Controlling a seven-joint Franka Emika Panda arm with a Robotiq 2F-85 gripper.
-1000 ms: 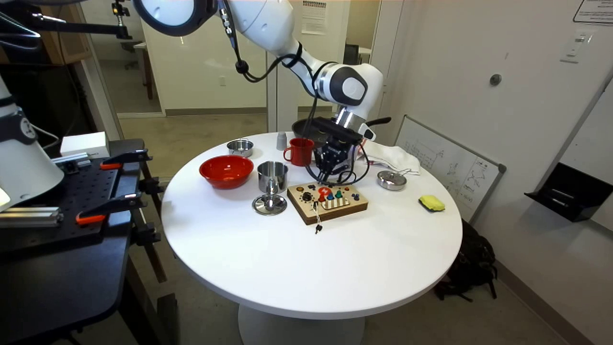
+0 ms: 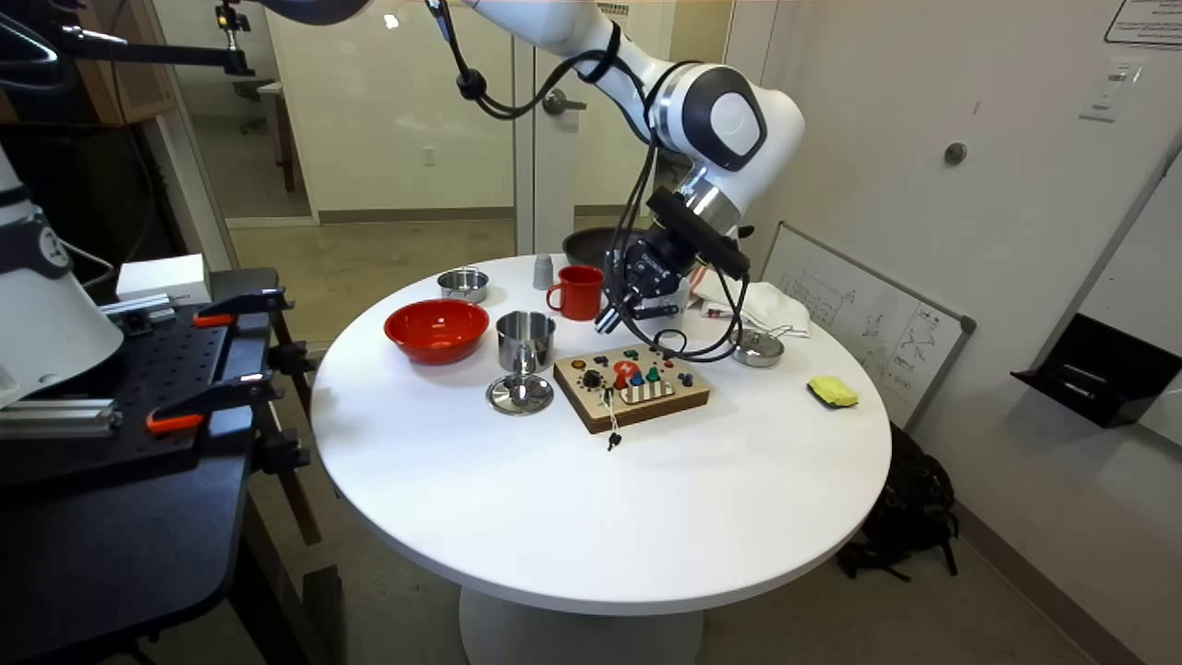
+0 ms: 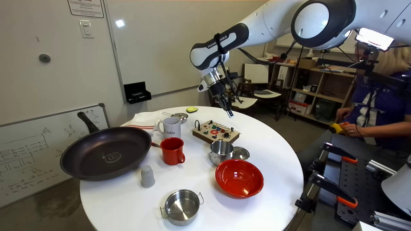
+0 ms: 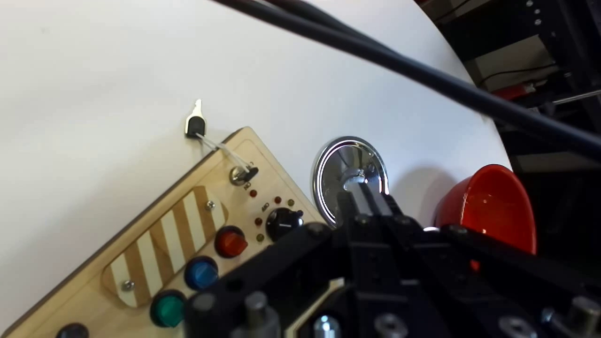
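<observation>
Nothing shows between the fingers of my gripper, which is shut. In the first exterior view the gripper point(image 2: 606, 321) hangs tilted above the back of the wooden switch board point(image 2: 632, 390). Coloured buttons, a black knob point(image 4: 281, 223) and a striped plate cover the board's top. From one corner a key point(image 4: 195, 121) hangs on a white cord and rests on the white table. A round metal lid point(image 4: 350, 169) lies beside the board, partly behind my fingertips in the wrist view. The silver pot point(image 2: 525, 339) stands right behind that lid.
Around the board stand a red bowl point(image 2: 437, 332), a red mug point(image 3: 172, 150), a white mug point(image 3: 169, 127), a grey cup point(image 3: 147, 176) and a small steel pan point(image 3: 182, 207). A large black pan point(image 3: 106, 152) sits near the edge. The table's front point(image 2: 598, 510) is clear.
The arm has swung to the right in the first exterior view, and my gripper has risen and tilted, its tips now pointing down and left. Objects on the table look unmoved.
</observation>
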